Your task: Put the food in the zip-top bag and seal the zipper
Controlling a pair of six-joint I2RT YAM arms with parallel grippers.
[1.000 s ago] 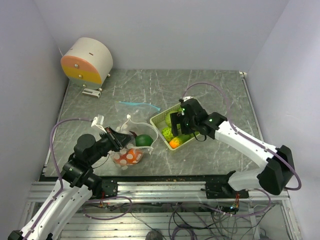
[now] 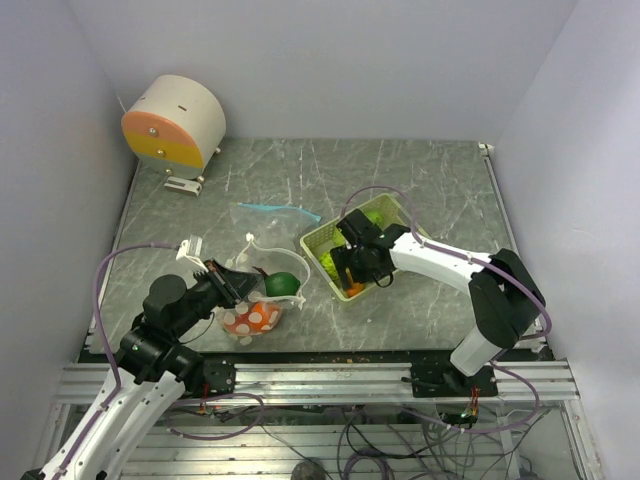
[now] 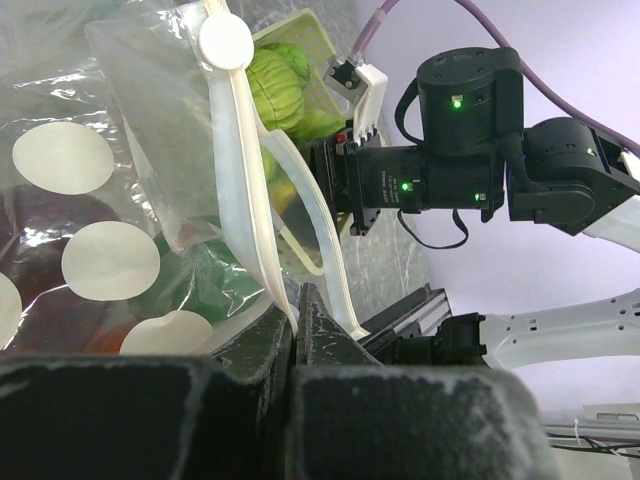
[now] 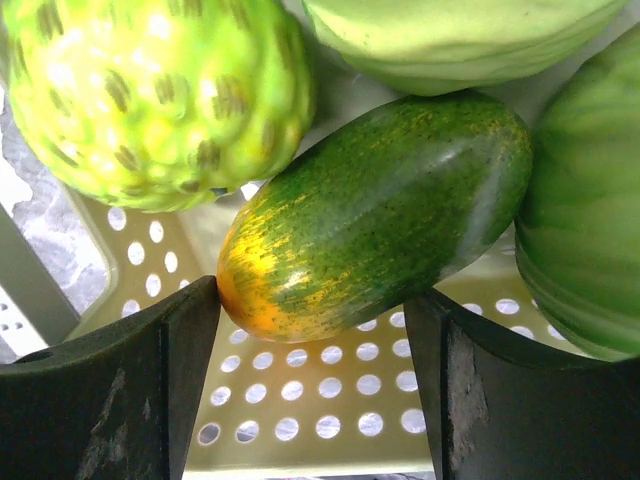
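Note:
A clear polka-dot zip top bag (image 2: 252, 318) stands with its mouth spread, a dark green item (image 2: 282, 284) and something reddish inside. My left gripper is shut on the rim of the bag's mouth, its white zipper edge (image 3: 245, 170) running up from the fingers. Over the basket (image 2: 315, 238), my right gripper is part open, reaching down around a green-and-orange papaya-like fruit (image 4: 375, 215). One finger (image 4: 170, 370) is at the fruit's orange end, the other at its lower side; whether both press on it I cannot tell.
Beside that fruit in the basket lie a bumpy green fruit (image 4: 160, 100) and pale green produce (image 4: 450, 40). Another clear bag with a blue zipper (image 2: 275, 208) lies flat behind. A rounded drawer box (image 2: 175, 130) stands back left. Counter right of the basket is free.
My right gripper has come down and slightly leftward into the basket, over the orange-ended fruit. The left gripper and the bag's mouth have shifted slightly left.

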